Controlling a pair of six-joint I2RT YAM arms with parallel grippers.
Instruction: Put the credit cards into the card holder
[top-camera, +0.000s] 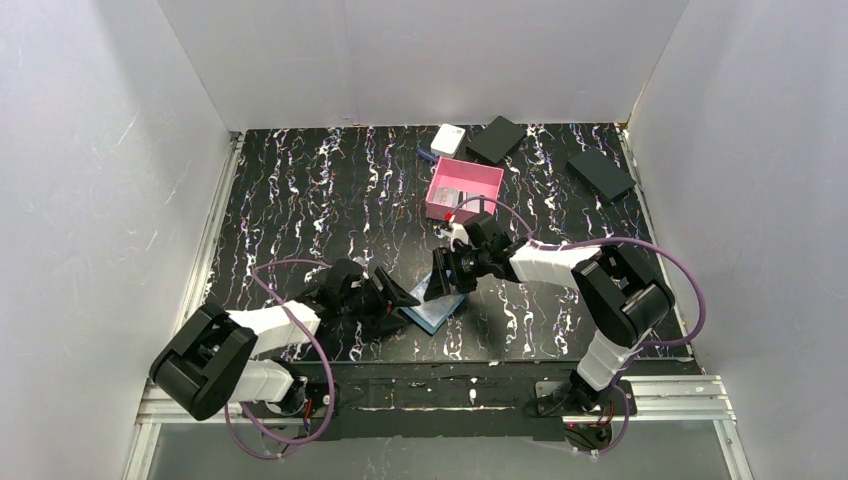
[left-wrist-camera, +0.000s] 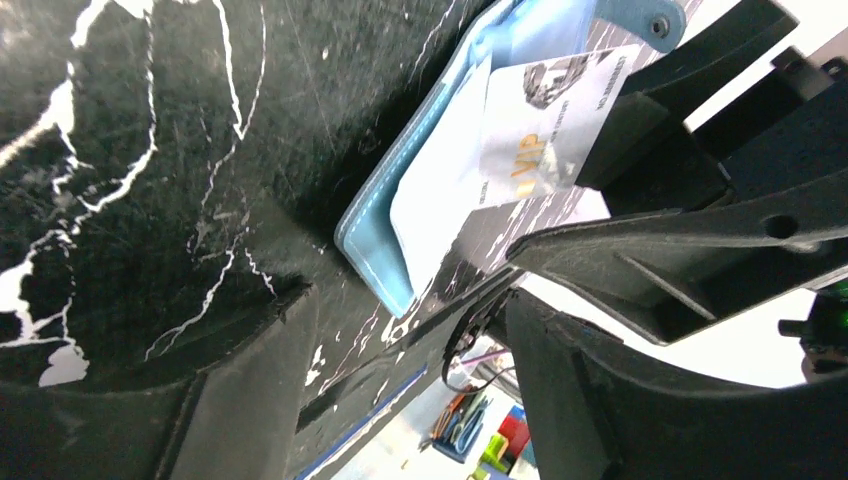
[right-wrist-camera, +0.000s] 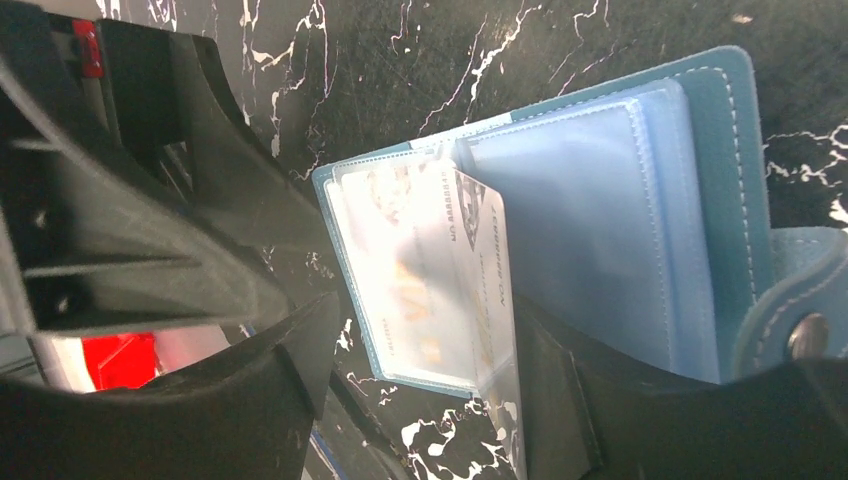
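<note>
The blue card holder (top-camera: 436, 318) lies spread open on the black marbled table, between both grippers. A white card (right-wrist-camera: 400, 285) shows on its left side in the right wrist view. Beside it, a VIP card (right-wrist-camera: 485, 245) stands tilted up, close to a finger of my right gripper. That gripper's fingers are spread over the holder; a firm hold on the card does not show. In the left wrist view the tilted VIP card (left-wrist-camera: 545, 125) appears beside the right gripper's dark fingers. My left gripper is open at the holder's near-left edge, nothing clearly between its fingers.
Behind the right gripper stands a pink box (top-camera: 467, 175) with cards inside. A white item (top-camera: 447, 140) and dark slabs (top-camera: 496, 140) (top-camera: 600, 175) lie farther back. The table's left part is clear.
</note>
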